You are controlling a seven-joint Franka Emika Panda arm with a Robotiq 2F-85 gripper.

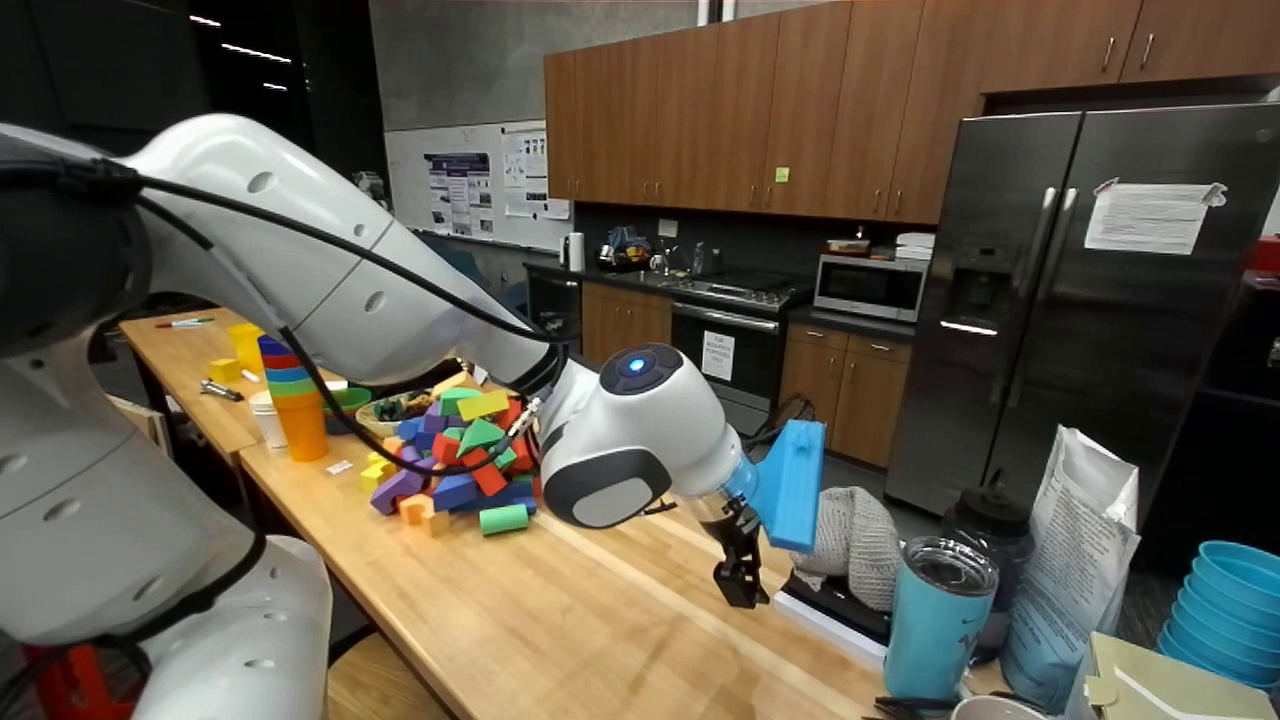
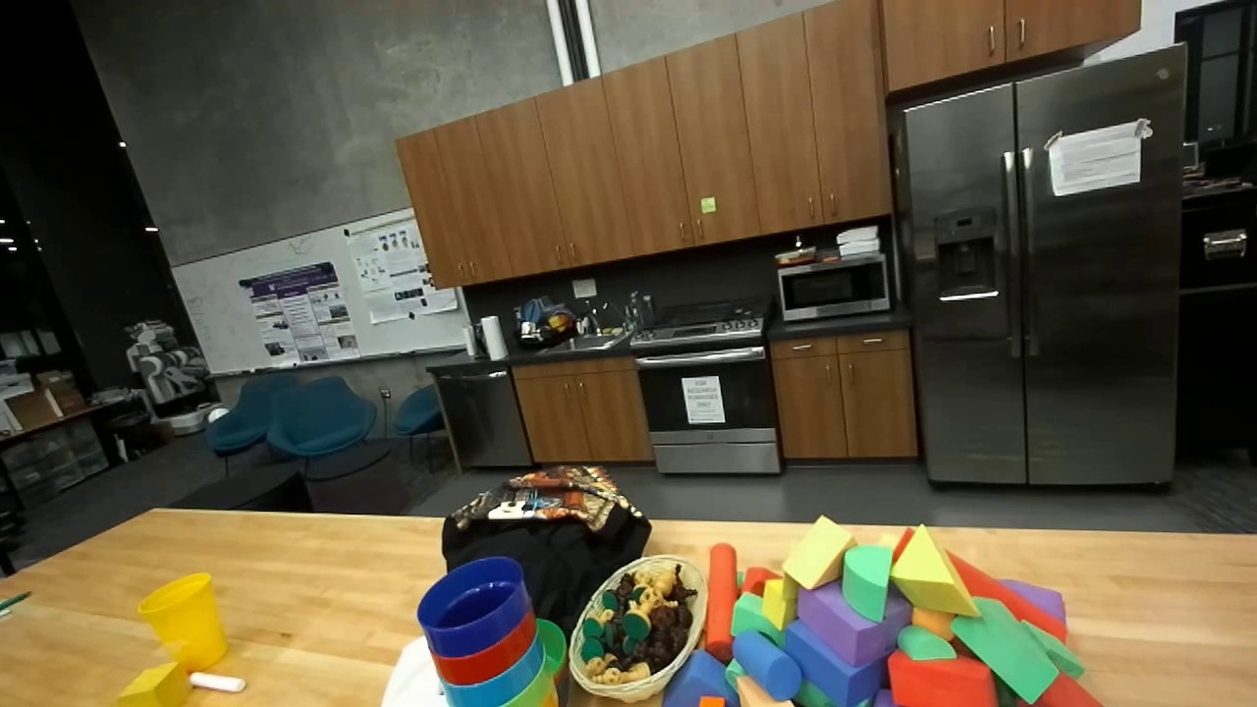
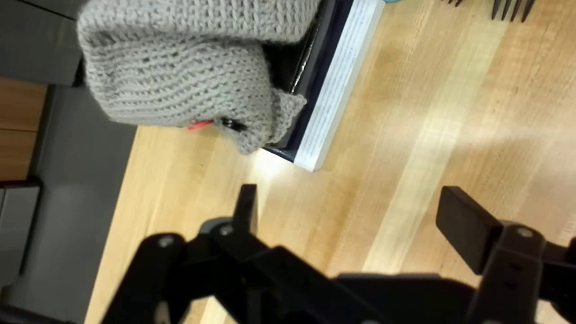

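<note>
Low over the light wood table, my gripper stands open, with its two black fingers wide apart and only bare tabletop between them. Beyond the fingers in the wrist view is a grey knitted cloth (image 3: 183,75), lying bunched on a dark box with a white edge (image 3: 337,81). The box corner is just ahead of the gap, apart from the fingers. In exterior view 1 the gripper (image 1: 741,588) hangs left of the knitted cloth (image 1: 858,546). Exterior view 2 shows neither the arm nor the cloth.
A blue tumbler (image 1: 942,618), a silver bag (image 1: 1068,564) and stacked blue bowls (image 1: 1224,612) crowd the right end. Colourful blocks (image 1: 462,450) are heaped further left, near stacked cups (image 1: 292,396). Forks (image 3: 513,8) lie past the box. The table's middle is clear.
</note>
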